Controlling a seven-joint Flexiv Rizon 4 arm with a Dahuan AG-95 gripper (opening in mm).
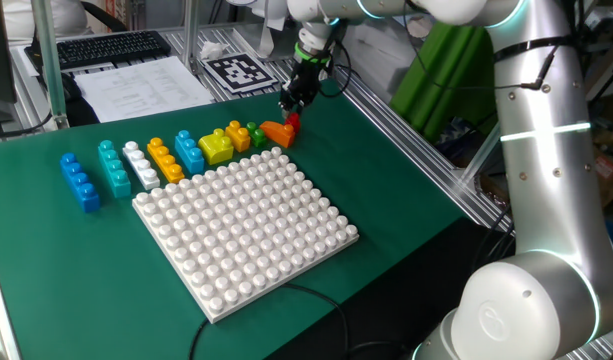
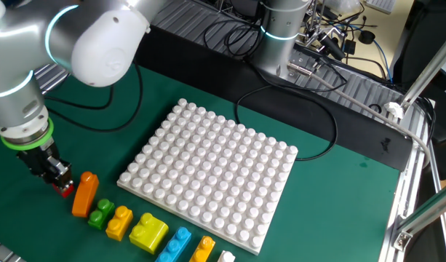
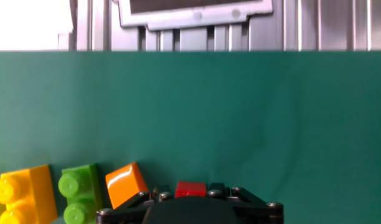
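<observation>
The small red brick (image 3: 191, 189) shows at the bottom of the wrist view, between the fingers of my gripper. In exterior view 2 my gripper (image 2: 60, 183) points down over the red brick (image 2: 65, 191), which is partly covered by the fingers. From exterior view 1, the gripper (image 1: 292, 108) is low at the far end of the brick row, with the red brick (image 1: 293, 121) at its tips. The brick rests at table level. Whether the fingers press on it is too hidden to make out.
An orange curved brick (image 2: 85, 194) stands close beside the gripper, followed by a green brick (image 2: 101, 214) and several others in a row. A white studded baseplate (image 1: 248, 228) lies nearby. Bare green table (image 3: 196, 112) stretches beyond the gripper in the wrist view.
</observation>
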